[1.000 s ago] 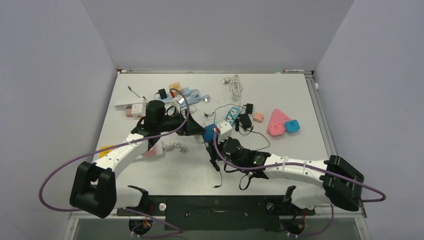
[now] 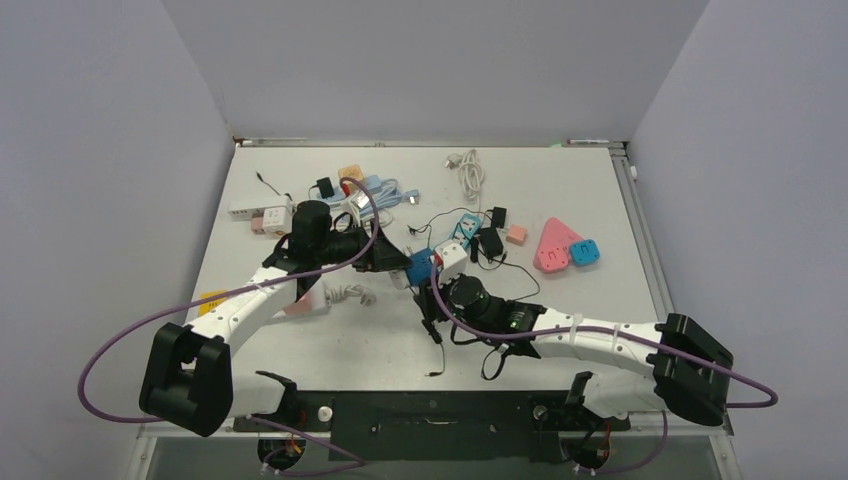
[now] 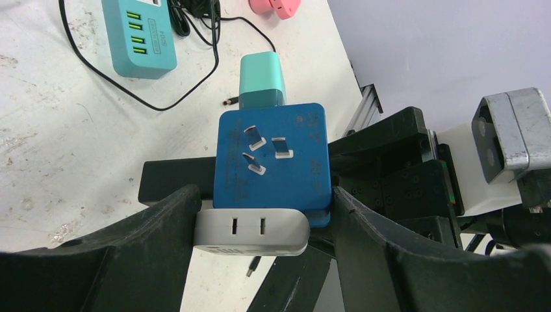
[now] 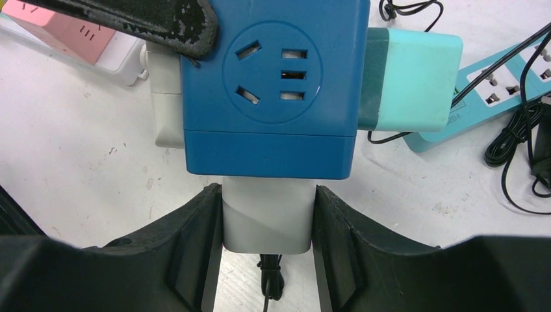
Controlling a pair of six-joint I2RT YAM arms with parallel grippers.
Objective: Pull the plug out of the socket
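Observation:
The blue cube socket (image 2: 421,265) is held in the air between my two grippers. My right gripper is shut on the white plug (image 4: 269,224) below the cube. That plug sits against the cube's lower face. A pale slotted plug (image 3: 252,231) shows at another side, with my left gripper around it; its fingers are part open, leaving a gap at the plug's right. One left finger (image 4: 188,29) crosses the cube's upper corner in the right wrist view. A mint plug (image 4: 419,81) sticks out opposite the pale one. Three metal prongs (image 3: 253,136) stick out of the cube.
A teal power strip (image 2: 466,229) and black cables lie behind the cube. A pink triangular socket (image 2: 553,243) and a small blue socket (image 2: 584,252) are at the right. White strips and coiled cords crowd the left. The front right of the table is mostly clear below my right arm.
My right arm has shifted a little right, with a small shift of its gripper near the cube. The left arm looks almost still.

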